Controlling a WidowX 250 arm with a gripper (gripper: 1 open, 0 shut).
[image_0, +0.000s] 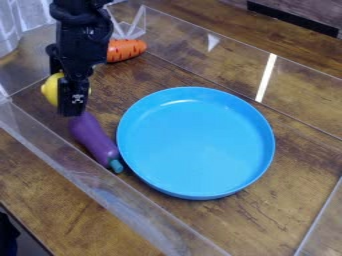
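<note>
My dark gripper (70, 92) hangs at the upper left of the camera view, shut on a yellow object (52, 89) that is partly hidden behind its fingers, so its full shape cannot be told. Just below and to the right, a purple toy eggplant (94, 140) lies on the wooden surface. A large blue plate (197, 141) occupies the middle right.
An orange toy carrot (126, 48) lies behind the gripper at the back. Clear plastic walls (147, 215) border the workspace. The wood at the back right, beyond the plate, is free.
</note>
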